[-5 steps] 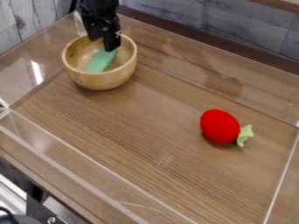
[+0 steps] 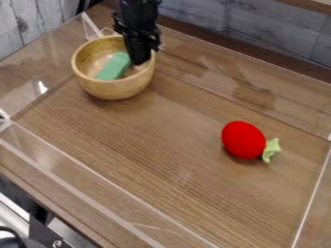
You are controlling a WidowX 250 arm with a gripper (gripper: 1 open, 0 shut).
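Observation:
A wooden bowl sits at the upper left of the table, with a green oblong object lying inside it. My dark gripper is at the bowl's back right rim, over or just inside it, shut; nothing shows clearly between its fingers, though its tips are small and hard to make out.
A red round object with a pale green top lies at the right of the wooden table. The middle and front of the table are clear. The table's left edge shows at the lower left.
My gripper has moved right from above the bowl's back middle to its right rim. The green object appears slightly shifted within the bowl.

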